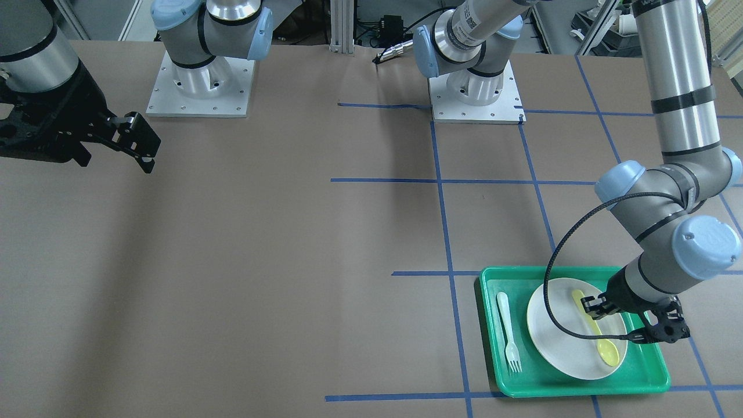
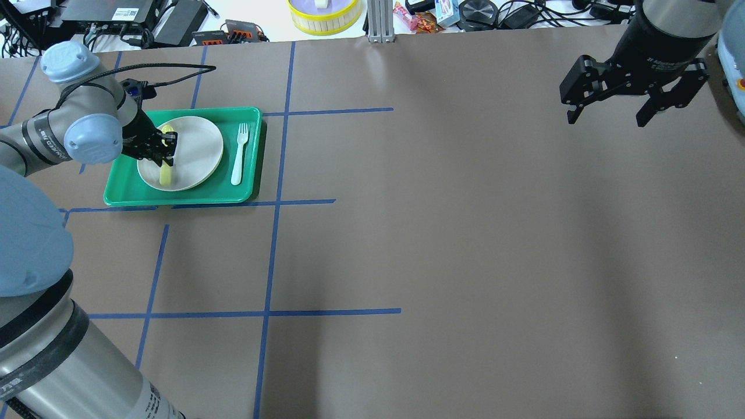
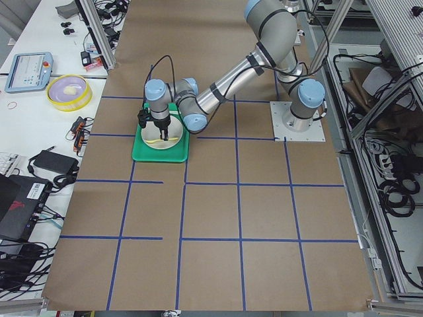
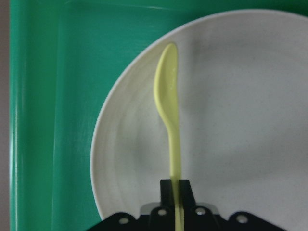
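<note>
A yellow spoon [image 1: 606, 352] [image 4: 166, 91] lies across a white plate [image 1: 557, 334] [image 4: 250, 120] in a green tray [image 1: 512, 383] [image 2: 122, 188]. My gripper is over the plate, its fingertips closed round the spoon's handle, as the left wrist view shows. A white fork [image 1: 507, 327] [image 2: 238, 157] lies in the tray beside the plate.
Another arm's black gripper [image 1: 118, 143] [image 2: 621, 98] hangs idle on the other side. The middle of the table is clear. The bases of both arms stand at the back in the front view.
</note>
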